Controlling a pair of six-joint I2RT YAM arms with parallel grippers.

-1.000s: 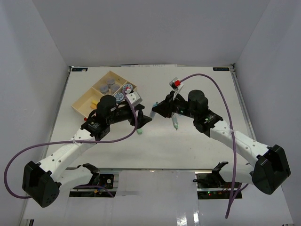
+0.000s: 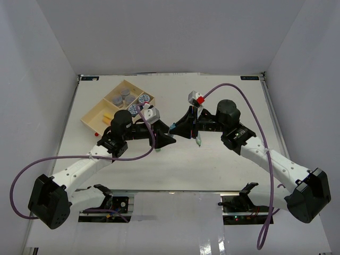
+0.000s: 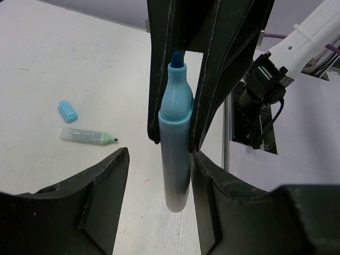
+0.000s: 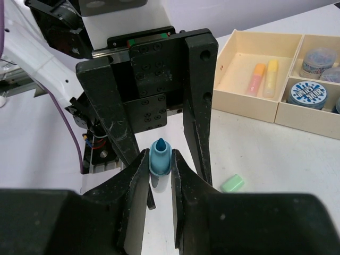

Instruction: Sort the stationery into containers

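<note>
A blue marker (image 3: 176, 164) hangs upright in mid-air at the centre, held by my right gripper, which is shut on it near its top. My left gripper is part open around the marker's lower body, one finger apart from it on the left. On the table lie a green marker (image 3: 90, 136), a blue marker cap (image 3: 67, 110) and a green marker cap (image 4: 232, 183). The cream compartment box (image 4: 239, 106) holds a pink marker (image 4: 256, 79), a yellow marker (image 4: 270, 78) and several round tins (image 4: 307, 94).
The box stands at the back left of the table, behind my left arm. The table (image 2: 186, 170) is clear toward the front and at the back right.
Both grippers have come closer together, the left moving to the front and right toward the marker; the marker now stands more upright between them.
</note>
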